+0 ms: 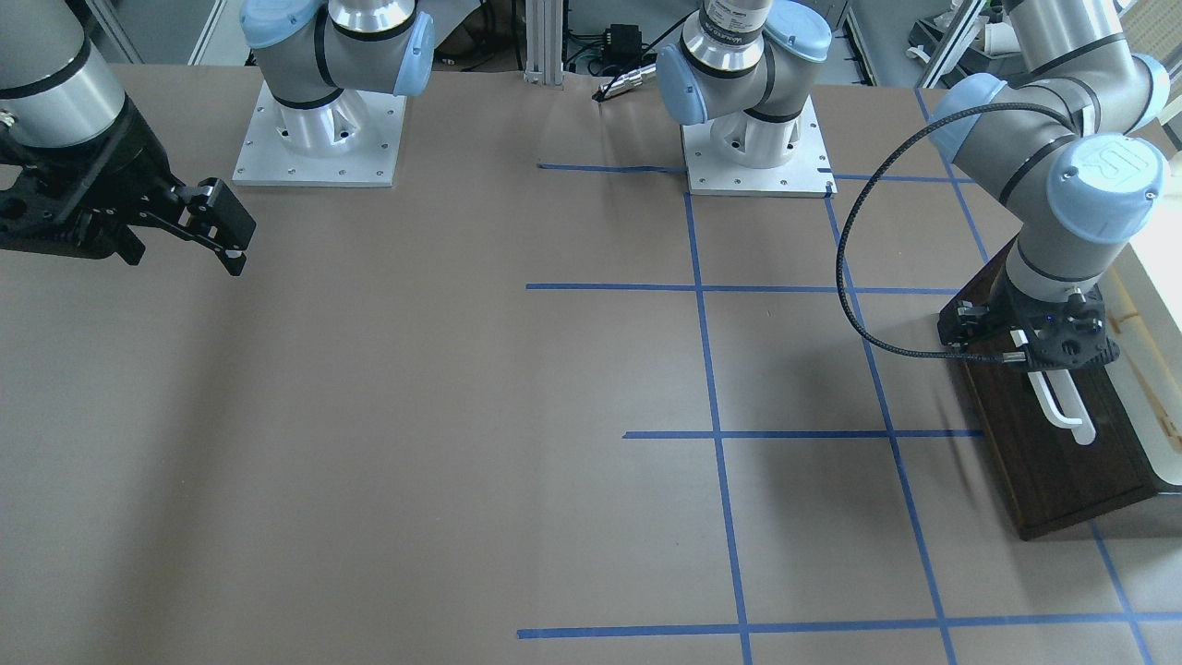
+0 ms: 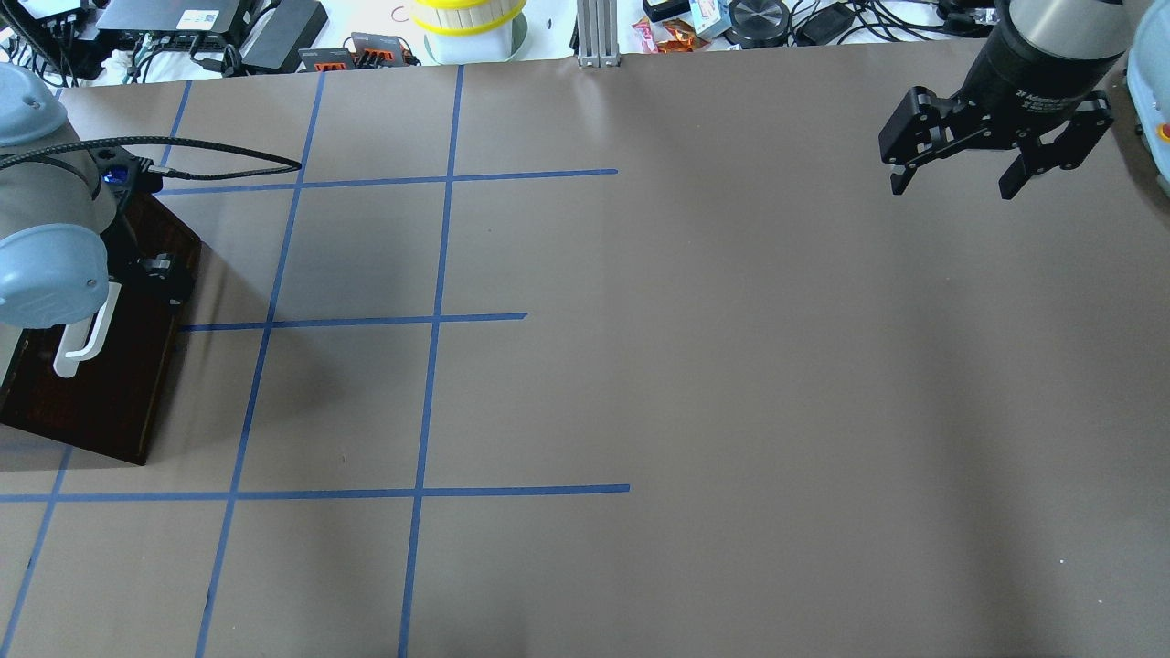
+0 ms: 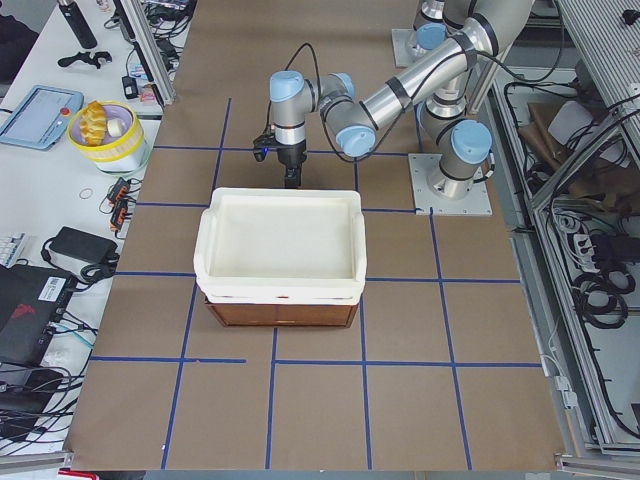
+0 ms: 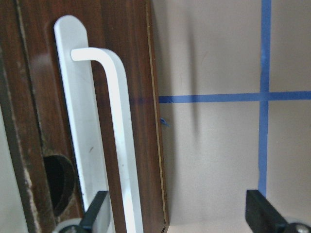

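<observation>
A dark wooden box with a white tray on top stands on the taped table. A long white bar handle on a white backing plate runs along its wooden face, beside a round hole. My gripper is at that face, over one end of the handle. In the left wrist view its fingertips are wide apart, one over the handle's plate at left, the other over bare table at right; it is open with nothing held.
A second black gripper hangs at the opposite side. Other arm bases stand at the back. The taped middle of the table is clear.
</observation>
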